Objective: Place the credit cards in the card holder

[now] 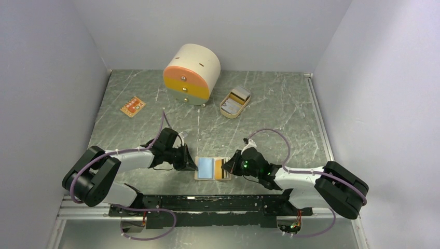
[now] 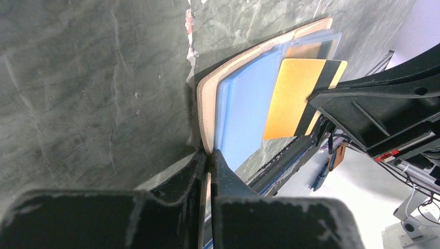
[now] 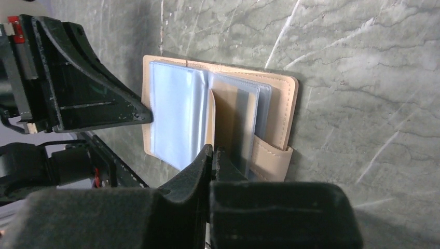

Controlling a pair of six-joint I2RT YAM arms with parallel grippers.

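Observation:
The tan card holder [image 1: 197, 179] lies open near the table's front edge. Pale blue plastic pages [image 3: 174, 104] show on its left side and clear sleeves [image 3: 263, 111] on its right. My left gripper is shut on the holder's left edge. A yellow card [image 2: 293, 91] with a black stripe stands tilted up at the clear sleeves, partly overlapped by a right finger in the left wrist view. My right gripper is shut at that card, whose thin edge runs between its fingertips. How deep the card sits in a sleeve is hidden.
Behind the holder stands an open box [image 1: 224, 113] of cards. A striped drawer cabinet [image 1: 200, 65] is at the back, and an orange packet [image 1: 133, 106] lies far left. Free marble surrounds the holder.

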